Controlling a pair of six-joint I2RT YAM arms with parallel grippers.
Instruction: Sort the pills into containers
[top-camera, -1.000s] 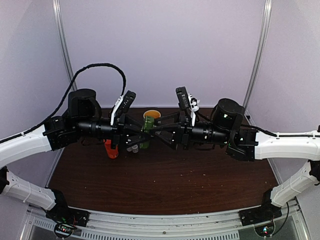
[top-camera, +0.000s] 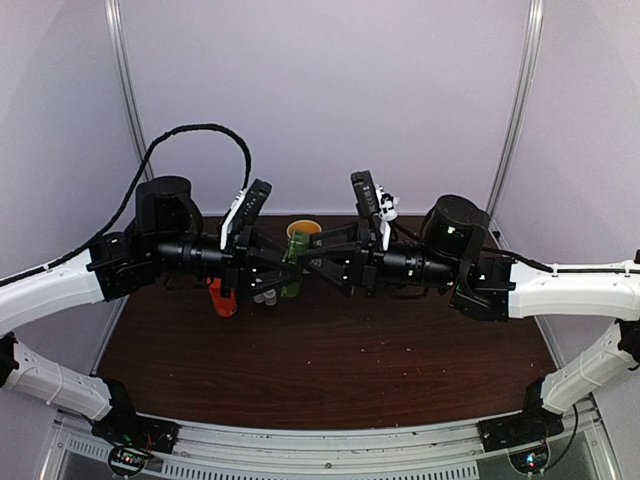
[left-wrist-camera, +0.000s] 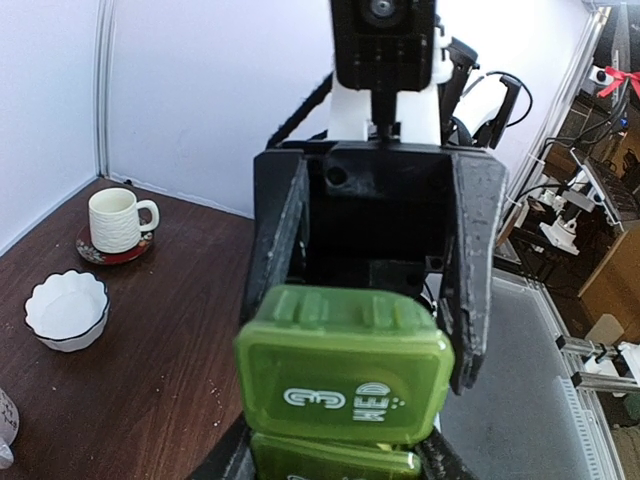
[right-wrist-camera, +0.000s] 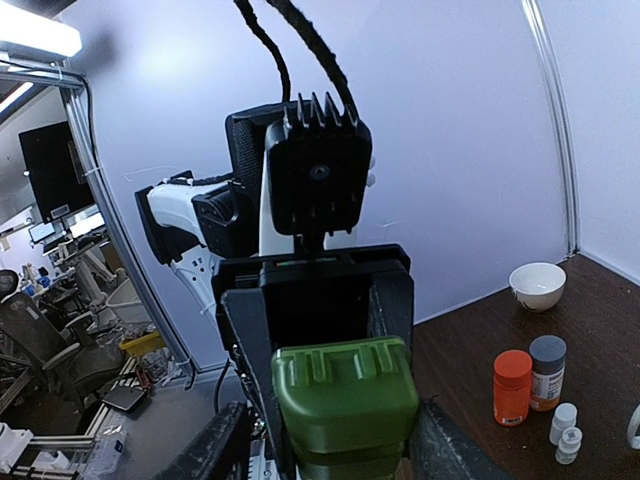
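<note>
A green pill box (top-camera: 298, 240) is held up between the two arms above the table. My left gripper is shut on it, one finger on each side of the box's green end (left-wrist-camera: 345, 360). Facing it from the other side, my right gripper stands open around the box (right-wrist-camera: 345, 390), with a gap showing by its left finger (right-wrist-camera: 225, 445). The box's lid looks closed in both wrist views. Its lower part is cut off there, and no loose pills show.
An orange bottle (right-wrist-camera: 512, 388), a grey-capped bottle (right-wrist-camera: 546, 390) and small white-capped vials (right-wrist-camera: 563, 420) stand on the left of the table. A white bowl (left-wrist-camera: 67, 310) and a cup on a saucer (left-wrist-camera: 115, 220) also stand there. The front of the tabletop (top-camera: 340, 370) is clear.
Both arms and the green box have hardly moved. At most, the right fingers have shifted slightly beside the box.
</note>
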